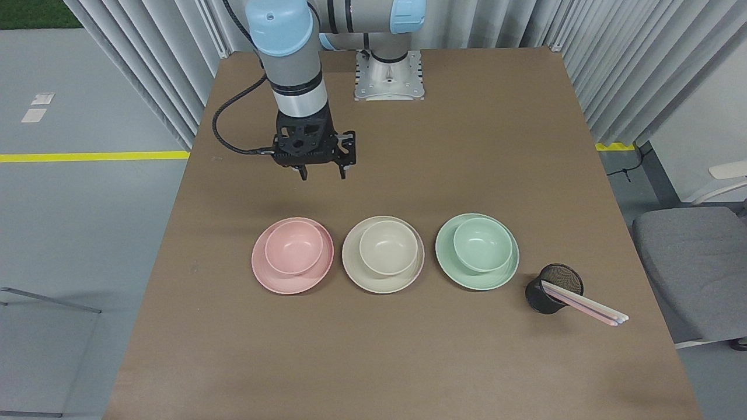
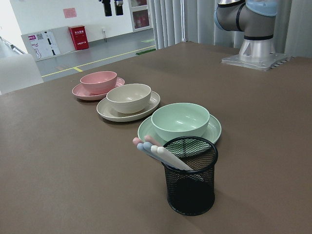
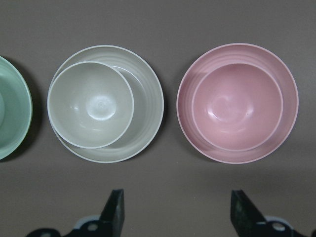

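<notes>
My gripper (image 1: 323,172) hangs over the back left of the table, behind the plates, its fingers apart with nothing between them; in the wrist view both fingers show at the bottom edge. Three bowls each rest on a matching plate in a row: pink bowl (image 1: 294,246) on pink plate (image 1: 287,283), cream bowl (image 1: 388,246) on cream plate (image 1: 378,283), mint bowl (image 1: 482,244) on mint plate (image 1: 476,280). A black mesh cup (image 2: 190,195) holding several pastel sticks (image 1: 585,305) stands to the right of the mint plate.
The brown table (image 1: 392,350) is clear in front of the plates and around my gripper. The robot's base (image 1: 388,80) is at the back edge. A grey chair (image 1: 693,266) stands beside the table's right side.
</notes>
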